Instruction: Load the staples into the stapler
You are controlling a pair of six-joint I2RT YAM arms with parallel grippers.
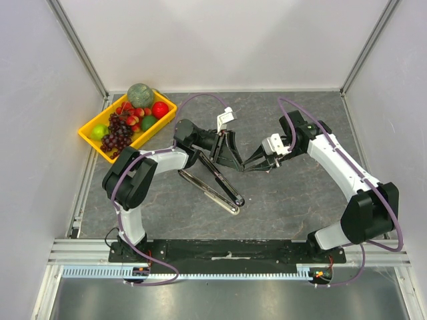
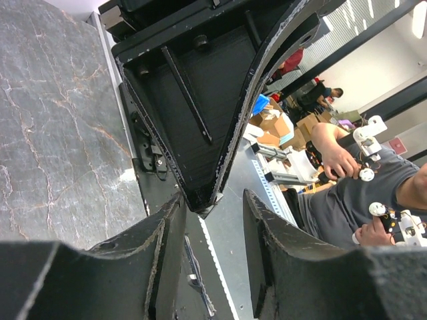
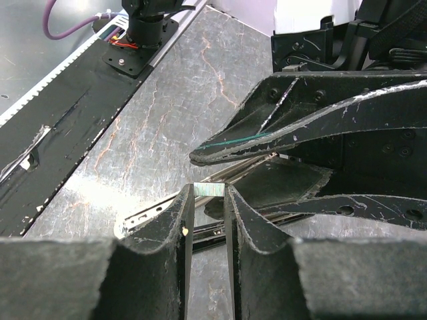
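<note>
The stapler lies spread open on the table, its long dark arm (image 1: 222,179) beside the pale-edged base (image 1: 212,194). In the right wrist view, a small silvery strip of staples (image 3: 209,189) is pinched at the fingertips of my right gripper. My left gripper is open, and the right gripper's tip shows between its fingertips in the left wrist view. Seen from the right wrist, the left gripper's large black fingers (image 3: 320,120) spread above and below, close behind the strip. Whether they touch it cannot be told.
A yellow basket (image 1: 85,129) of fruit stands at the back left. Clear grey tabletop (image 1: 293,207) lies right of the stapler. Both arms meet low over the table's middle, with the stapler just left of their tips.
</note>
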